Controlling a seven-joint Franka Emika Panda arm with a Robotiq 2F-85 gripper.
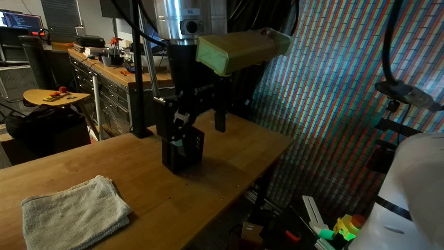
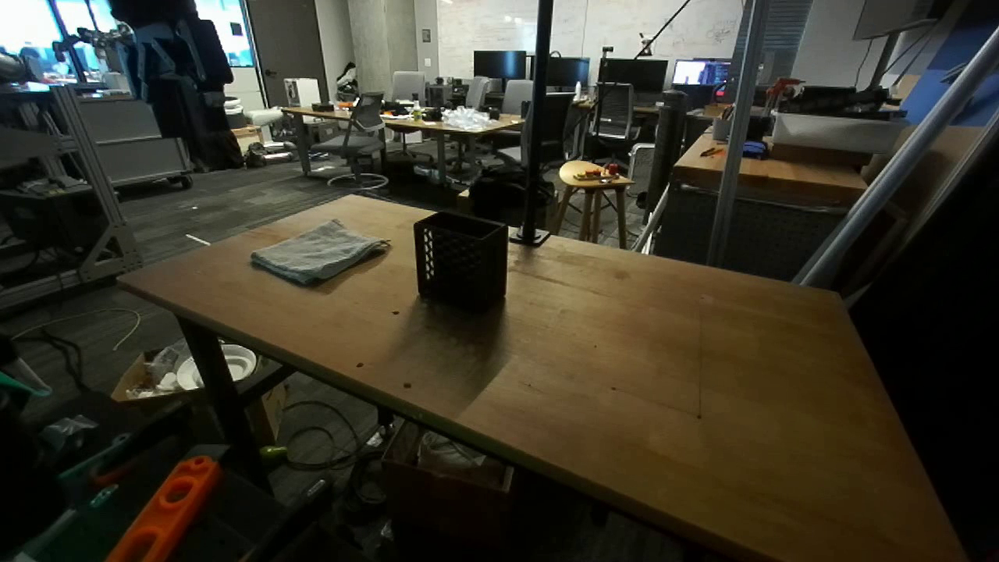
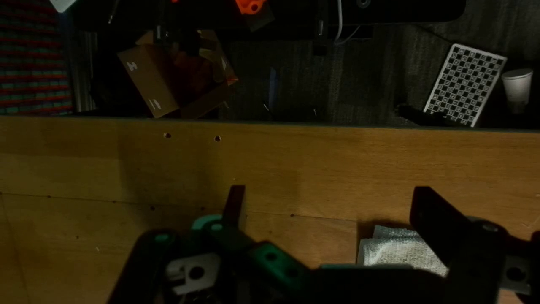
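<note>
My gripper (image 1: 199, 136) points down above the wooden table, its fingers wide apart. Between the fingertips in the wrist view, where the gripper shows at the bottom, there is bare tabletop and, near the right finger, a corner of grey cloth. A black basket with holes in its walls (image 2: 463, 262) stands upright on the table. In exterior view 1 that basket (image 1: 189, 152) is partly covered by one finger; whether they touch, I cannot tell. A folded grey cloth (image 1: 75, 212) lies flat on the table; the cloth (image 3: 400, 251) is half hidden behind a finger in the wrist view. Exterior view 2 shows the gripper at its upper left.
A black post (image 2: 535, 131) rises from the table's back edge near the basket. Much of the tabletop (image 2: 655, 375) is clear. Beyond the front edge are a cardboard box (image 3: 152, 81) and floor clutter.
</note>
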